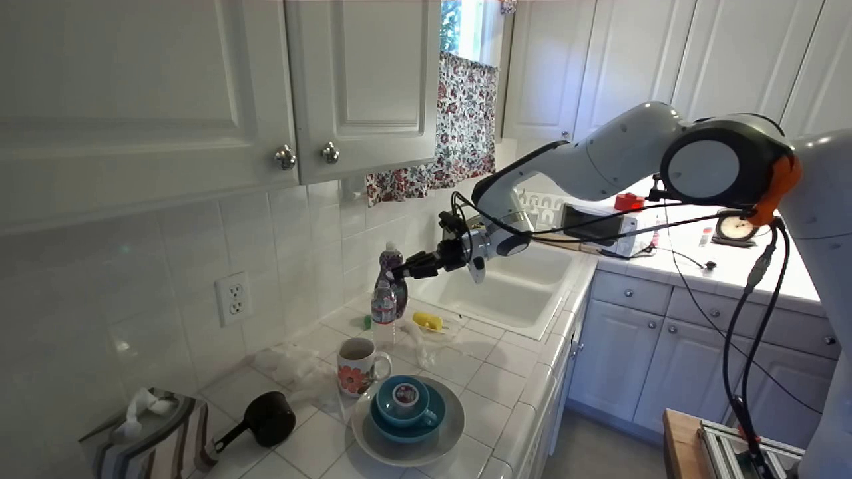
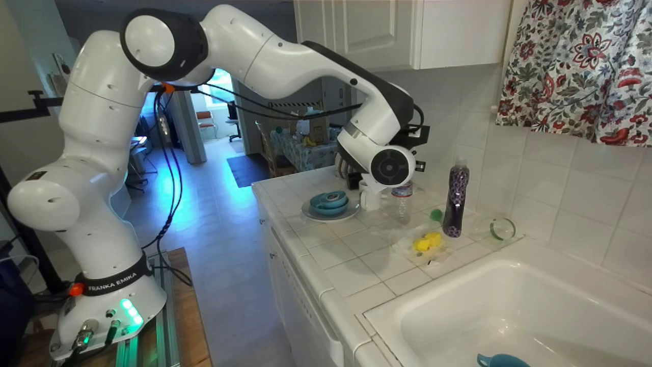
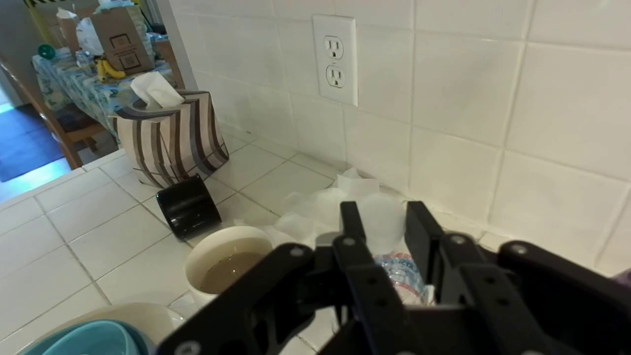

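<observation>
A clear water bottle [image 1: 384, 310] with a red and blue label stands upright on the tiled counter. My gripper [image 1: 397, 273] is right at its top, coming in nearly level from the sink side. Between the fingertips in the wrist view is a rounded white piece [image 3: 381, 220] that looks like the bottle's cap, and the fingers are shut on it. The label [image 3: 403, 277] shows below the fingers. Whether the cap is still joined to the bottle I cannot tell. In the second exterior view the wrist hides the fingers, with the bottle [image 2: 401, 205] partly visible beneath.
A purple soap bottle [image 2: 456, 199] stands close by. Around are a flowered mug [image 1: 356, 367], a grey plate [image 1: 369, 435] bearing blue dishes, a black pot [image 1: 269, 418], a tissue box [image 3: 171, 136] and a yellow item [image 2: 426, 242]. Bare counter lies toward the front edge.
</observation>
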